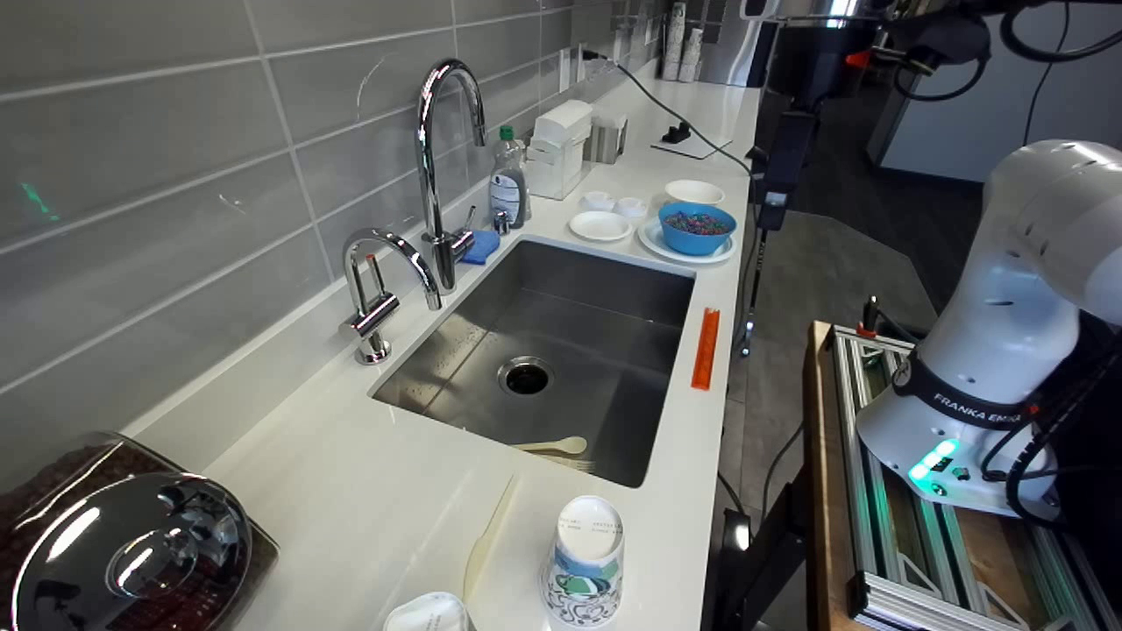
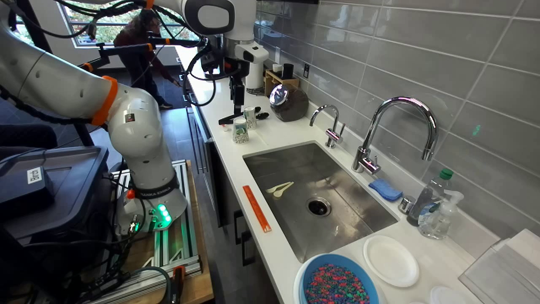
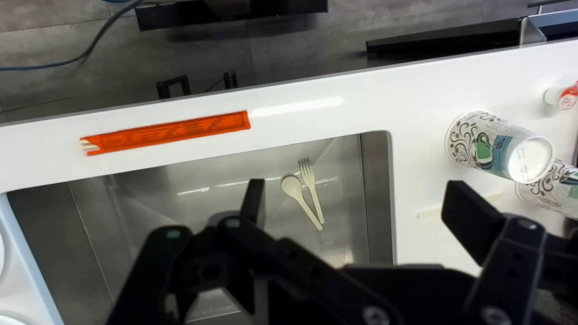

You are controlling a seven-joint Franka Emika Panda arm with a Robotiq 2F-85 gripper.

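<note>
In the wrist view my gripper is open, its dark fingers wide apart and nothing held between them. Seen past the gap, a pale spoon and a fork lie side by side on the sink floor. A pale knife rests on the counter near two patterned paper cups, one of them this upside-down cup. An orange chopstick packet lies along the counter strip in front of the sink. No contact between gripper and objects shows.
A blue bowl of small colourful bits sits on a plate beyond the sink, beside a white plate. Chrome faucets, a blue sponge and soap bottles line the wall side. Counter between sink and jar is largely bare.
</note>
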